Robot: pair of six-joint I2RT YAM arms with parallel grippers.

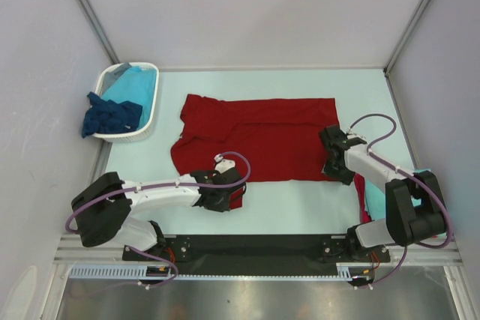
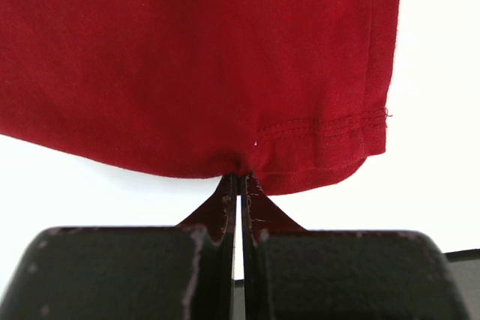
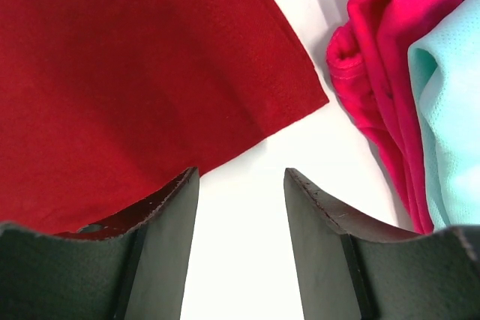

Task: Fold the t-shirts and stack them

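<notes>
A dark red t-shirt [image 1: 270, 148] lies spread on the table, its upper left part folded over or creased. In the left wrist view, my left gripper is shut at the edge of the red sleeve [image 2: 322, 140], and the cloth puckers between its tips. From above, that sleeve end shows beside the left gripper [image 1: 227, 204]. My right gripper stands open over the shirt's lower right corner [image 3: 300, 95]; its left finger overlaps the hem and the right one is above bare table. Nothing is held there.
A white basket [image 1: 154, 103] with blue and navy clothes stands at the back left. At the right front lie a folded crimson garment [image 3: 375, 95] and a light aqua one [image 3: 457, 125], close to the right gripper. The table behind the shirt is clear.
</notes>
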